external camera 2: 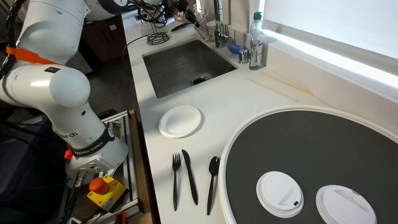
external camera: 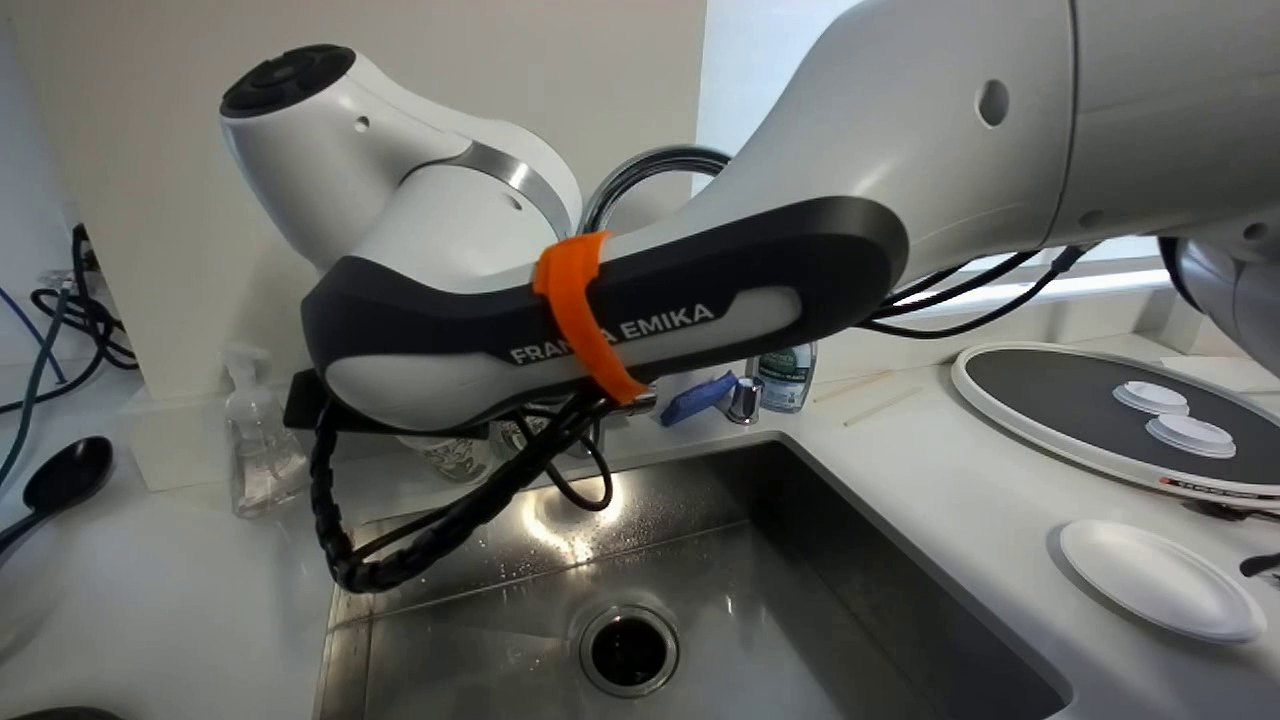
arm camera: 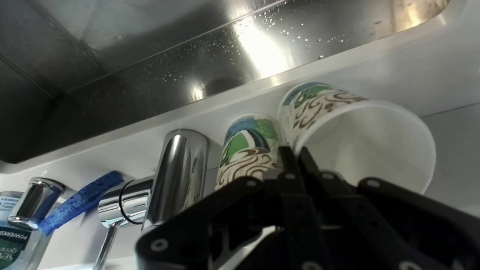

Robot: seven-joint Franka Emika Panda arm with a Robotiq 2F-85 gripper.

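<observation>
A patterned paper cup (arm camera: 373,139) leans tilted in the wrist view, its white mouth toward the camera. My gripper is shut with its fingertips at the near rim of this cup, and the thin wall appears to run between them. A second patterned paper cup (arm camera: 252,144) stands close on the left, partly covered by the gripper. Both are on the strip behind the sink (arm camera: 180,67), beside the chrome faucet (arm camera: 177,166). In exterior view 1 the arm covers the gripper, and only part of a cup (external camera: 456,458) shows below it.
A blue sponge (arm camera: 83,200) and a soap bottle (external camera 2: 256,43) stand past the faucet. Behind the sink's left end is a clear pump bottle (external camera: 258,438). A white plate (external camera 2: 180,121), black cutlery and a round board (external camera 2: 317,142) with two lids lie on the counter.
</observation>
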